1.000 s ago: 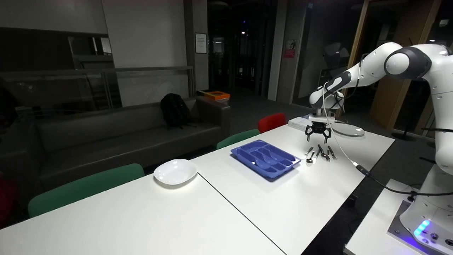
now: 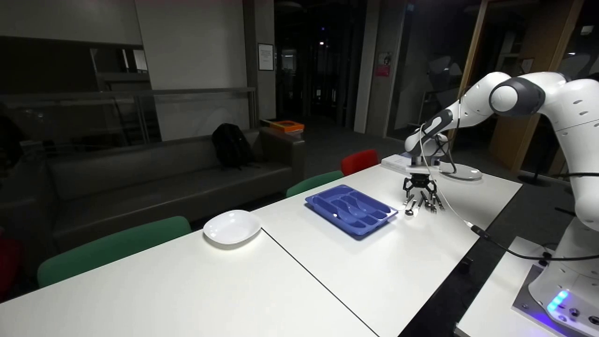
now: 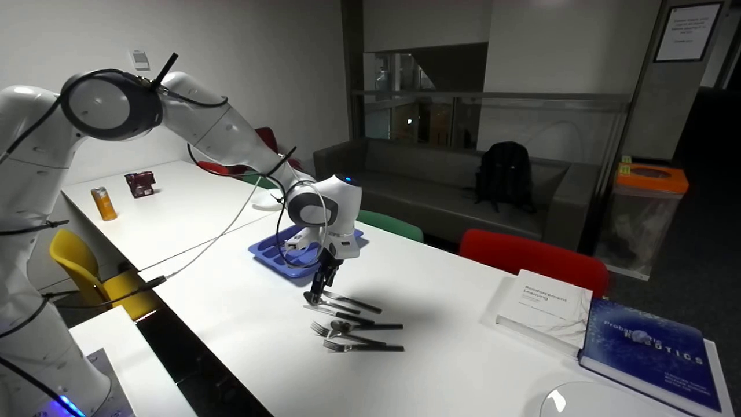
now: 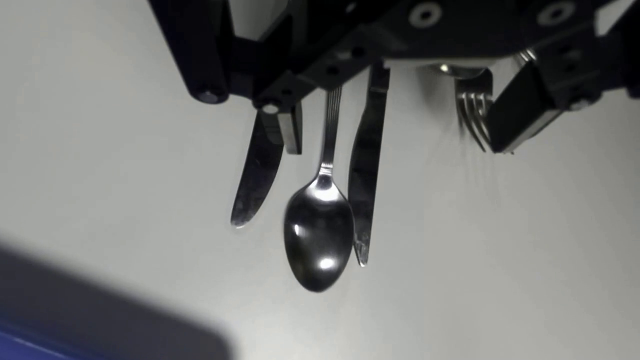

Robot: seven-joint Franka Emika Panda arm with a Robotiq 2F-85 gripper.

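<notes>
My gripper is open just above the cutlery, its fingers wide apart and nothing held between them. In the wrist view a spoon (image 4: 319, 231) lies on the table between two knives. One knife (image 4: 256, 174) is by the left finger; the other knife (image 4: 366, 159) touches or nearly touches the spoon bowl. A fork (image 4: 474, 102) shows close to the right finger, partly hidden by it. More forks and a spoon (image 3: 340, 326) lie to one side in exterior view 2. The blue cutlery tray (image 2: 351, 210) stands apart from the loose pieces.
A white bowl (image 2: 231, 227) is on the near table section. Two books (image 3: 545, 313), a white plate (image 3: 590, 399), a can (image 3: 103, 204) and a dark red item (image 3: 140, 183) also stand on the table. Clear surface surrounds the cutlery.
The arm has lowered, bringing my gripper down close over the cutlery. Tray, bowl and cutlery look unmoved.
</notes>
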